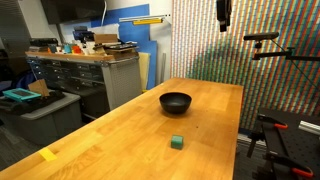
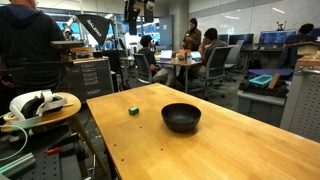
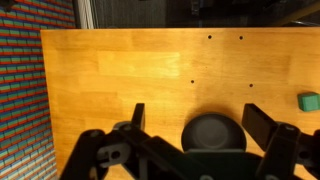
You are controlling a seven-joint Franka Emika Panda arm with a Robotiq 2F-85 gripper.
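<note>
On the wooden table (image 1: 120, 145) rests a black bowl (image 1: 175, 103), its inside looking empty. A small green block (image 1: 177, 142) lies apart from it, towards the near side of the table in exterior view 1. High above the table my gripper (image 1: 223, 27) points down, well clear of both objects. In the wrist view the gripper is open, its two fingers wide apart with only table and bowl seen far below between them. There the bowl (image 3: 213, 132) is partly covered by the gripper's body, and the block (image 3: 309, 102) sits at the right edge.
A strip of yellow tape (image 1: 47, 154) marks the table at the left. Most of the tabletop is clear. A grey workbench (image 1: 95, 80) stands behind, and a multicoloured curtain (image 1: 240, 60) hangs beyond the far end. People sit at a back table (image 2: 180, 62).
</note>
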